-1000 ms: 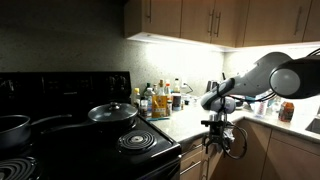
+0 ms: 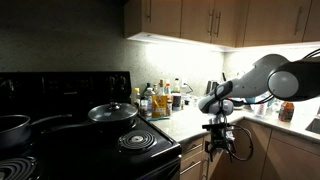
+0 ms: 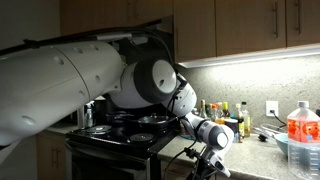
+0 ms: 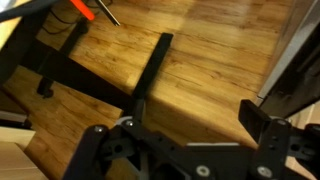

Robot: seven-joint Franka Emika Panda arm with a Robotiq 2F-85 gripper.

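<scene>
My gripper (image 2: 213, 152) hangs in front of the lower wooden cabinets (image 2: 252, 160), below the counter edge, in exterior view 1. In the wrist view the gripper points down with its two black fingers (image 4: 133, 110) well apart. Only wooden floor (image 4: 215, 50) and part of a dark bar show between them, so it is open and empty. A dark bar (image 4: 152, 66) crosses the floor to the left in that view. Exterior view 2 has the white wrist (image 3: 212, 137) over the counter's near side, its fingertips hard to make out.
A black stove (image 2: 85, 150) stands left, bearing a lidded pan (image 2: 113, 112) and another pan (image 2: 12, 130). Several bottles (image 2: 160, 100) crowd the counter's back corner. A large white-capped bottle (image 3: 302, 140) with a red label is at the right. Bare counter (image 2: 185, 122) lies in front of the bottles.
My gripper has shifted slightly in front of the cabinets, and the arm's outline has moved a little. Stove, pans and bottles have stayed put.
</scene>
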